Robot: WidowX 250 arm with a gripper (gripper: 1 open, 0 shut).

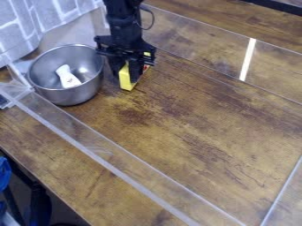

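My black gripper (127,58) is low beside the steel bowl, shut on a yellow box (129,79) with red markings; the fingers partly hide the box. The bowl (86,91) stands at the left with a white object (67,76) inside it.
Clear plastic strips (137,182) run along the edges of the wooden table (189,132), whose middle and right are bare. A pale crumpled sheet (26,22) lies at the top left, and a blue object (3,172) sits at the left edge.
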